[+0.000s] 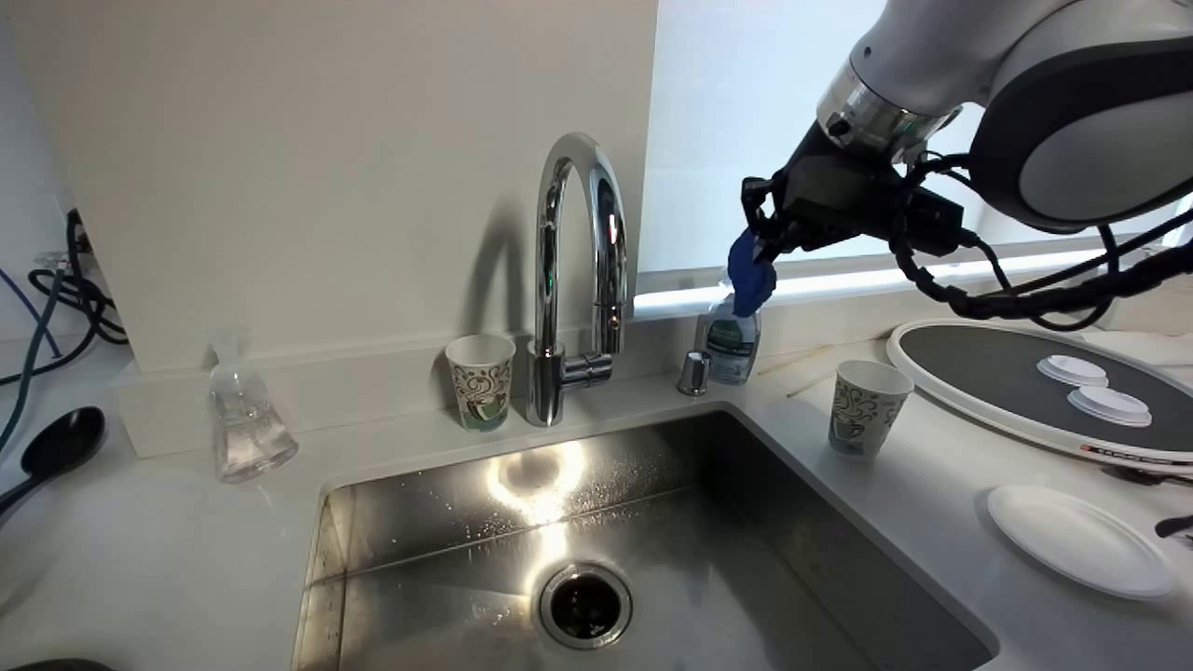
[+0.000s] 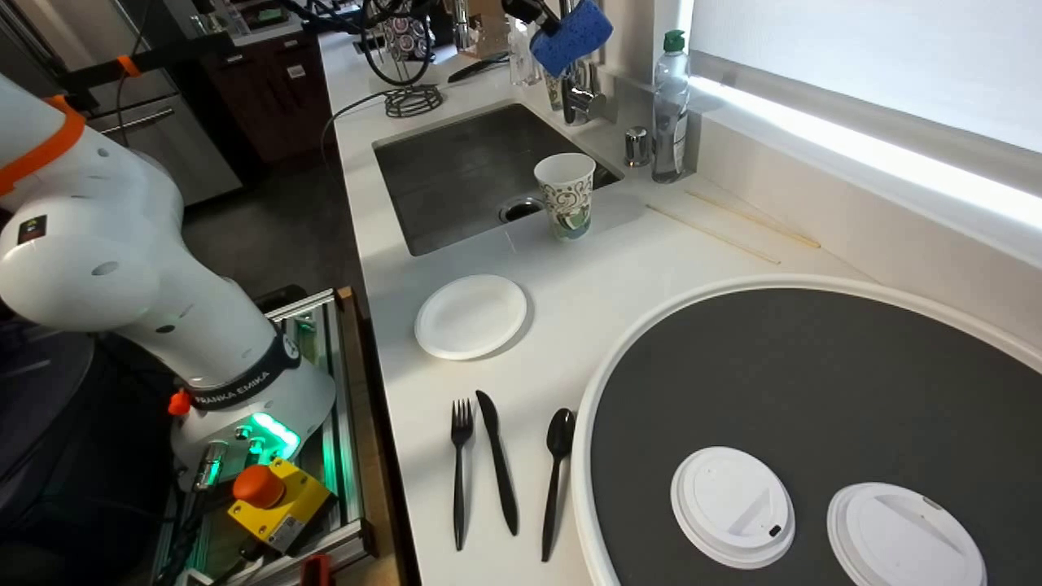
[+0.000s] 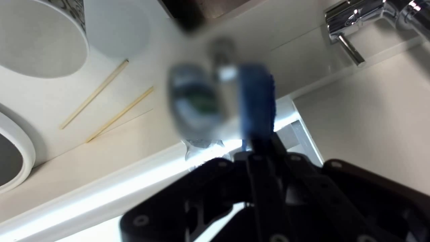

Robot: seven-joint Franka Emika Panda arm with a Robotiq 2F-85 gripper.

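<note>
A blue sponge (image 1: 751,272) hangs high over the counter, and my gripper (image 1: 765,237) is shut on its upper end. In exterior view 2 the sponge (image 2: 572,37) shows at the top, beyond the sink, with the gripper's dark fingers (image 2: 532,13) at its upper left edge. The wrist view has the sponge (image 3: 256,101) edge-on at the fingertips, blurred along its left side. Below and behind it in exterior view 1 stands a clear dish soap bottle (image 1: 732,345), its upper part partly covered by the sponge. The steel sink (image 1: 660,559) is empty.
A chrome faucet (image 1: 548,280) rises behind the sink. Paper cups stand left of the faucet (image 1: 482,382) and right of the sink (image 1: 868,408). A white plate (image 2: 470,317), black cutlery (image 2: 496,464) and a round grey board (image 2: 801,381) occupy the counter nearer exterior view 2.
</note>
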